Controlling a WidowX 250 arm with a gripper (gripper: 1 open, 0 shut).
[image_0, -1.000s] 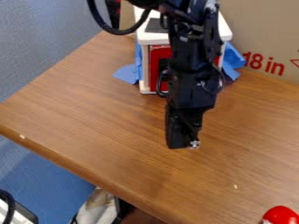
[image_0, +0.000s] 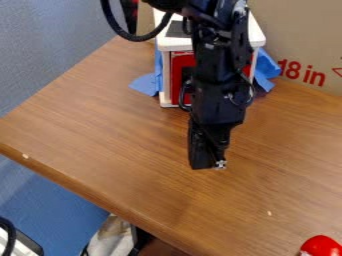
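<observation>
My black gripper (image_0: 209, 160) hangs pointing down over the middle of the wooden table (image_0: 120, 170). Its tip is dark, and I cannot tell whether its fingers are open or shut. Behind the arm stands a white and red box-like object (image_0: 171, 90) with blue tape (image_0: 144, 84) at its sides, partly hidden by the arm. At the bottom right edge lies a red object (image_0: 321, 247), cut off by the frame.
A cardboard panel (image_0: 302, 40) with red print stands at the back right. The table's left edge runs diagonally beside a grey-blue area. The front middle and left of the tabletop are clear.
</observation>
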